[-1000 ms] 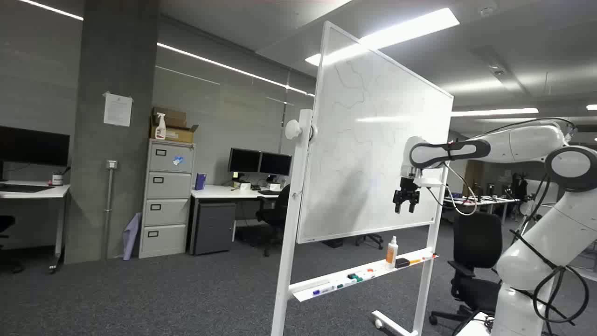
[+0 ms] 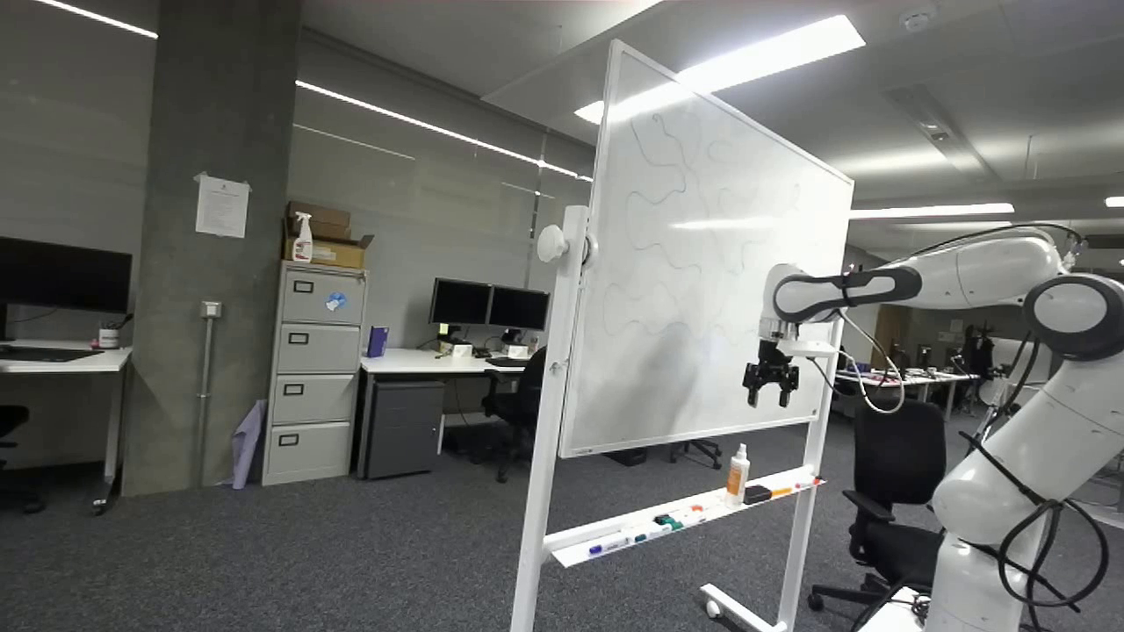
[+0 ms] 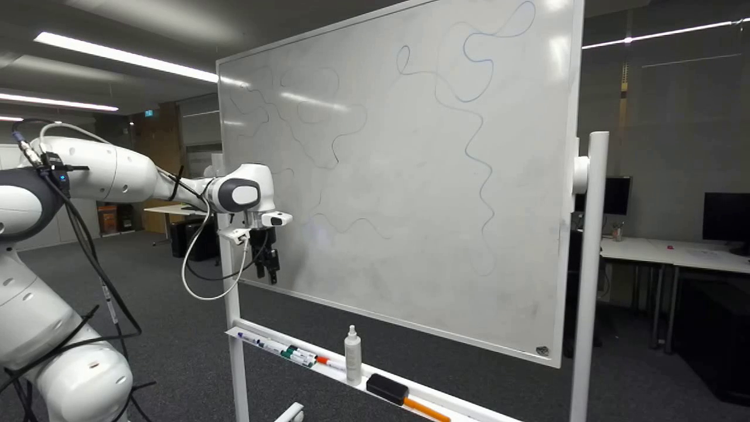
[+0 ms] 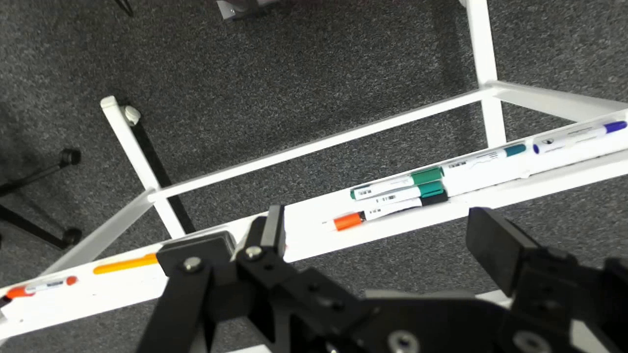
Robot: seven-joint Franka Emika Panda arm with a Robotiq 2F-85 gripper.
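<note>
My gripper (image 2: 770,401) hangs fingers-down in front of the whiteboard (image 2: 674,263), well above its tray. It is open, and the gap between its fingers is empty in the wrist view. Through that gap appear several markers lying together, among them a green-capped marker (image 4: 397,183) and an orange-ended marker (image 4: 348,221). A black eraser (image 3: 387,387) rests on the tray beside an upright spray bottle (image 3: 353,357). One finger (image 4: 272,230) stands near the eraser in the wrist view, where the bottle cannot be made out. Faint wavy lines cover the board.
The tray (image 4: 318,235) is a narrow white ledge below the board. A blue-capped marker (image 4: 580,138) lies towards one end, an orange stick (image 4: 124,264) towards the other. An office chair (image 2: 898,463) stands near the arm's base. Open carpet surrounds the stand.
In exterior view 1 my gripper has shifted slightly right and a little lower, and its fingertips look a bit farther apart. The tray's items have not visibly moved.
</note>
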